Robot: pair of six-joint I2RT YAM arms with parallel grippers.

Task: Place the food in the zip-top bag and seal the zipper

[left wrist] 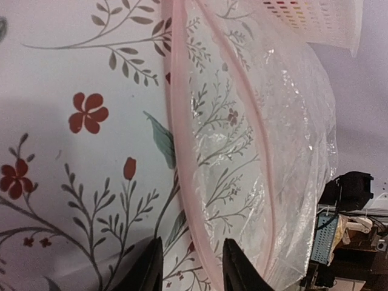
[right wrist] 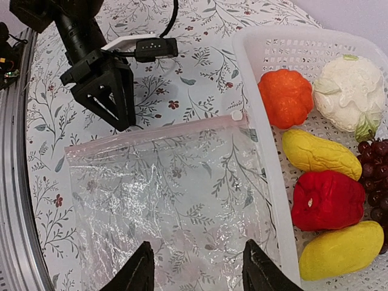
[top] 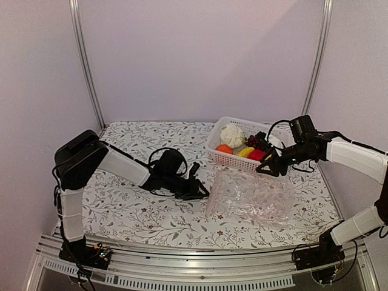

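Observation:
A clear zip bag (top: 251, 197) lies flat and empty on the table, its pink zip edge (right wrist: 151, 134) on the left. A white slider (right wrist: 236, 115) sits at the basket end of that edge. My left gripper (top: 205, 193) is low beside the zip edge; its fingers stand apart in the left wrist view, and nothing is held. My right gripper hangs over the bag near the basket's front, open and empty. The food lies in the basket: a cauliflower (right wrist: 348, 91), an orange vegetable (right wrist: 285, 98), two yellow items (right wrist: 320, 154), a red pepper (right wrist: 327, 200) and dark grapes (right wrist: 377, 176).
The white basket (top: 213, 136) stands behind the bag, close to its far edge. Patterned table (top: 139, 212) is free to the left and in front. A metal rail (top: 200, 267) runs along the front edge.

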